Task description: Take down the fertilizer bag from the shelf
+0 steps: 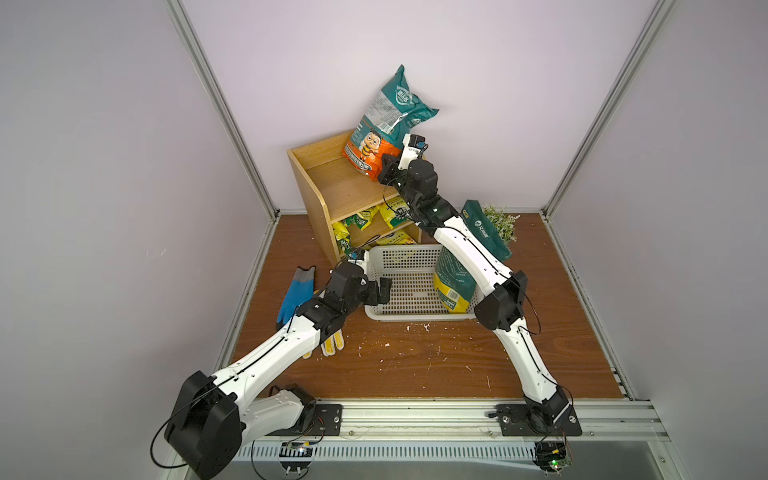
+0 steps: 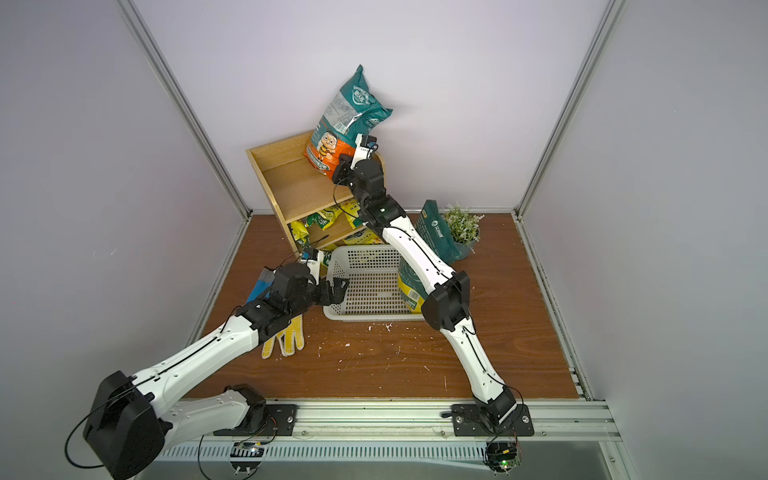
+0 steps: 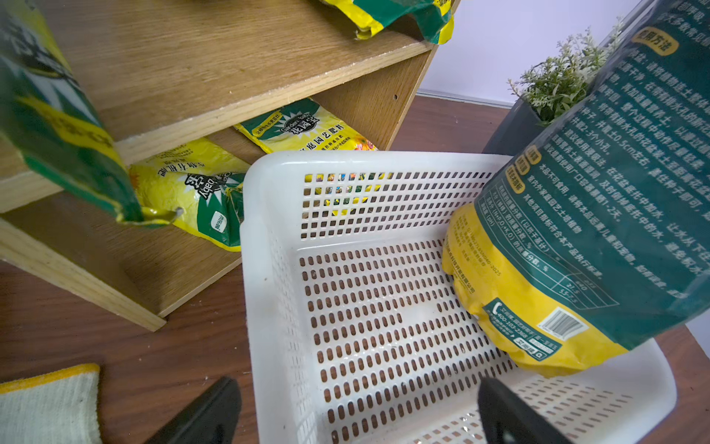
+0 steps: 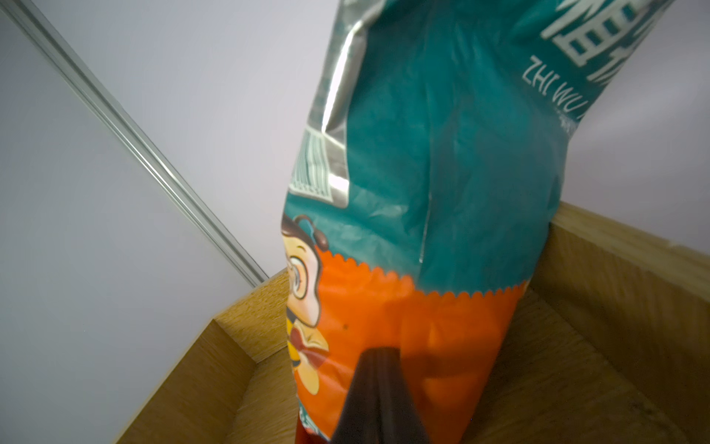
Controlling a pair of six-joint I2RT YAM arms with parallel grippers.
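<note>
A teal and orange fertilizer bag point(image 1: 385, 120) with a bee picture leans on the top shelf point(image 1: 340, 180) of the wooden rack. My right gripper point(image 1: 389, 169) is against the bag's lower orange part; in the right wrist view two dark fingers, close together, show in front of it. My left gripper stands open above the left end of the white basket point(image 3: 392, 310), empty, with a teal and yellow bag point(image 3: 569, 222) standing in the basket's right side.
Small yellow-green bags point(image 3: 188, 192) fill the lower shelves. A potted plant point(image 3: 543, 96) stands behind the basket. Gloves point(image 1: 297, 296) lie left on the table. The front and right of the table are fairly clear.
</note>
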